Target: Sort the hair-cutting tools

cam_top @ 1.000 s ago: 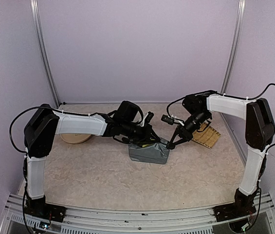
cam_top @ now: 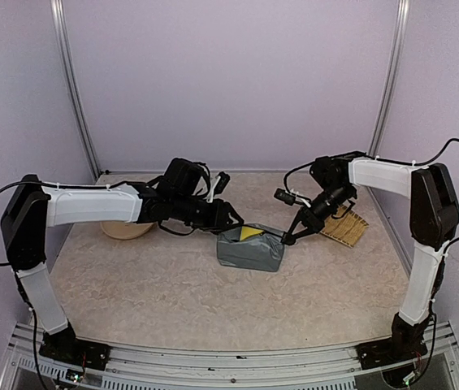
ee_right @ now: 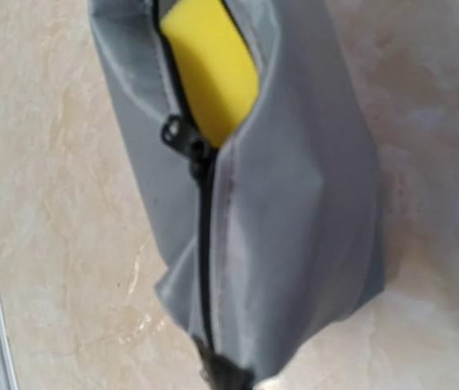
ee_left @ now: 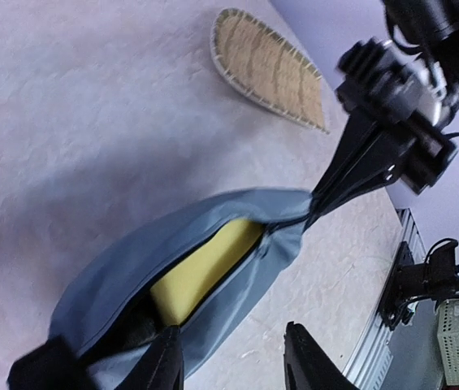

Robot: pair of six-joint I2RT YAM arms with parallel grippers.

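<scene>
A grey zip bag [cam_top: 249, 253] stands in the middle of the table, its zip partly open. Inside the opening a yellow thing [ee_right: 211, 69] shows, and beside it a dark object [ee_left: 132, 327] that I cannot make out. My right gripper is shut on the bag's right end, pinching the cloth by the end of the zip. The black zip slider [ee_right: 185, 143] sits partway along the bag. My left gripper is open just above the bag's left part, with nothing held between its fingers.
A woven tray [cam_top: 344, 228] lies at the right, partly behind the right arm. A round pale basket [cam_top: 125, 231] is at the left, partly under the left arm. The front of the table [cam_top: 213, 313] is bare.
My left gripper drew back leftwards along the bag, uncovering its opening and the yellow thing. The right gripper stays at the bag's end, almost unmoved.
</scene>
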